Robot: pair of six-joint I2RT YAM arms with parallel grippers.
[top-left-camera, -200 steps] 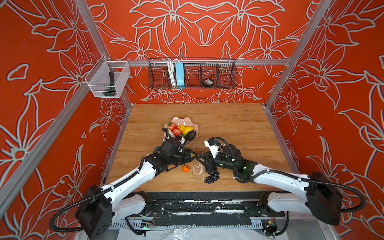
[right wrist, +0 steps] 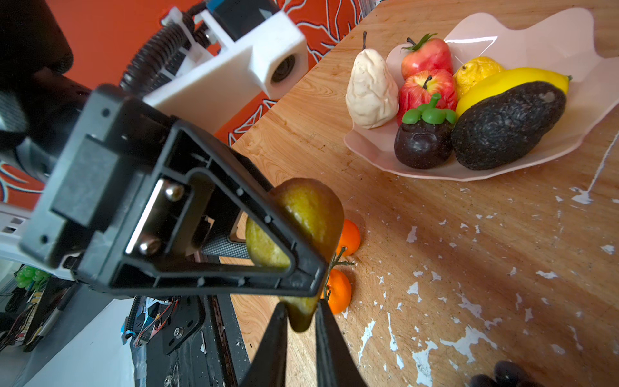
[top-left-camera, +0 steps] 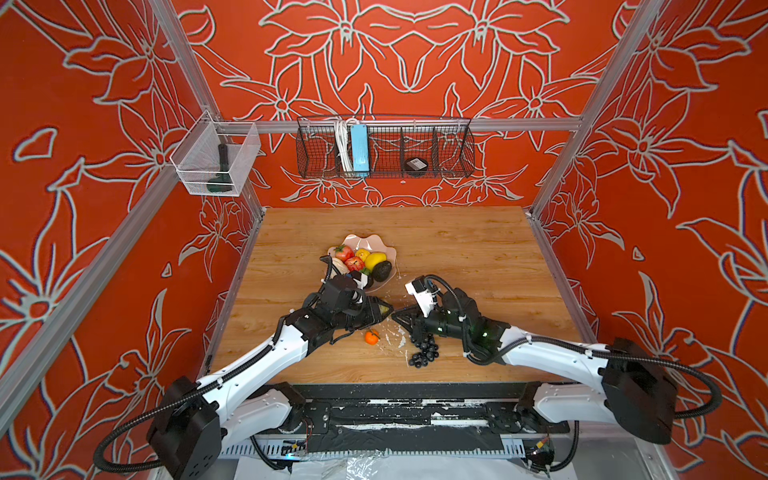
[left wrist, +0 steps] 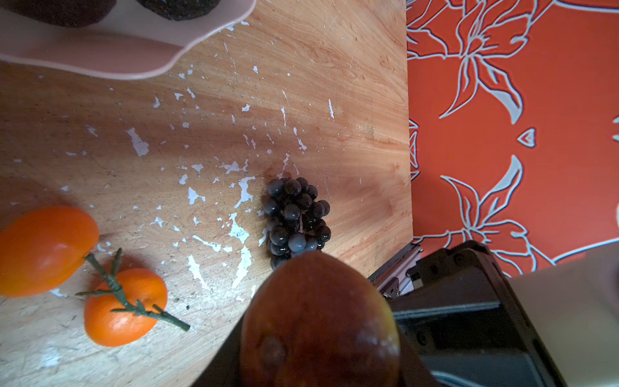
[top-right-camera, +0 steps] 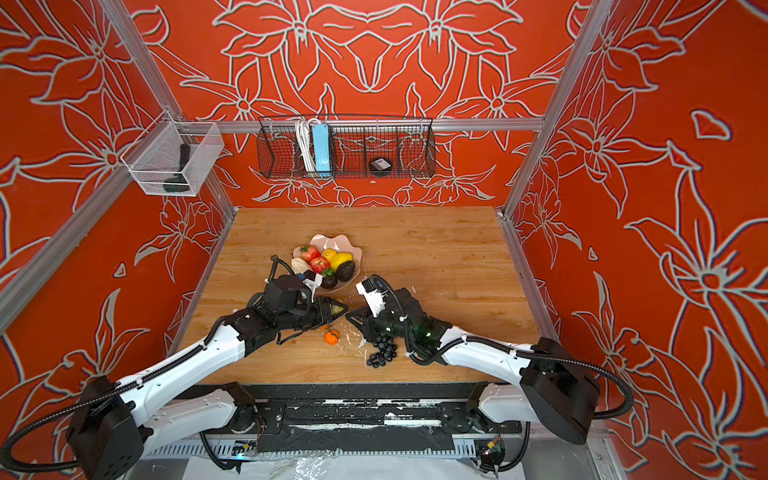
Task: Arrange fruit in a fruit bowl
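Note:
My left gripper point(top-left-camera: 384, 309) is shut on a green-brown mango point(right wrist: 303, 209), holding it above the table. In the left wrist view this fruit looks reddish and covers the fingertips. Close by, facing it, my right gripper stands part open, the mango's narrow lower tip showing between its fingers; contact is not clear. The pink scalloped fruit bowl point(right wrist: 535, 45) holds a pale pear point(right wrist: 372, 90), red fruits, a yellow fruit point(right wrist: 509, 88), a dark mangosteen point(right wrist: 422, 143) and an avocado point(right wrist: 506, 125). Two orange fruits point(left wrist: 125, 309) and black grapes point(left wrist: 293, 213) lie on the table.
Grapes lie just below my right gripper, and the orange fruits sit below my left one. Behind the arms, the right and back of the wooden table point(top-left-camera: 480, 248) are clear. A wire basket point(top-left-camera: 384, 152) hangs on the rear wall.
My right gripper has shifted slightly left toward the mango. The left arm has barely moved and keeps hold of the fruit. The bowl, orange fruits and grapes stay in place.

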